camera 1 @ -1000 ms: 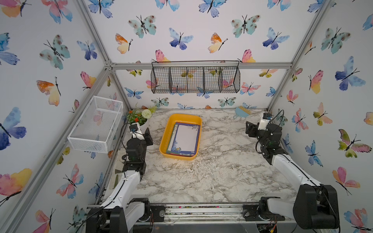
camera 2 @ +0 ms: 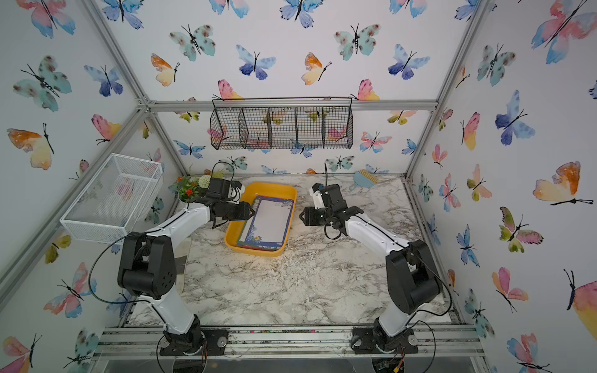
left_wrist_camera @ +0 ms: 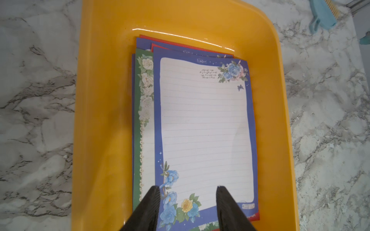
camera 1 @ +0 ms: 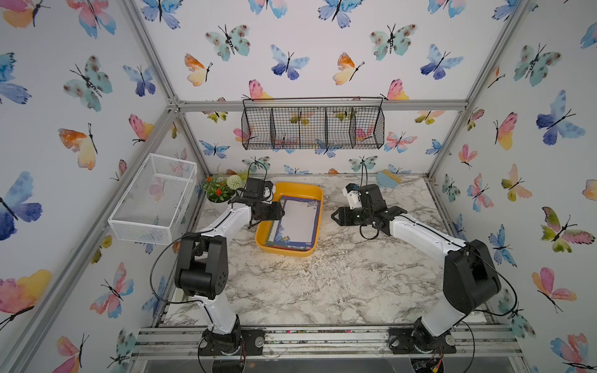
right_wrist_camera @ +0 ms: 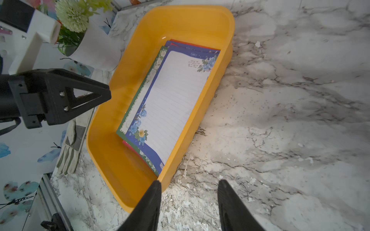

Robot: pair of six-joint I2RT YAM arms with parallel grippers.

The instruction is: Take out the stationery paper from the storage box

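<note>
A stack of flowered stationery paper (left_wrist_camera: 204, 130) lies in the yellow storage box (camera 1: 288, 248), a white lined sheet with blue border on top, green and red edges beneath. My left gripper hangs over the box's left side, pointing into it, fingers apart and empty above the paper. My right gripper is open just outside the box's right wall, above bare table, with nothing between its fingers.
A potted flower plant (camera 1: 217, 189) stands left of the box at the back, and a blue brush-like object (camera 1: 387, 177) lies at back right. A white wire basket (camera 1: 152, 199) and black wire baskets (camera 1: 312, 127) are on the walls. The front and right table are otherwise clear.
Both arms have swung up and inward from the sides; my left gripper is now over the box and my right gripper beside it. The box and paper have not moved.
</note>
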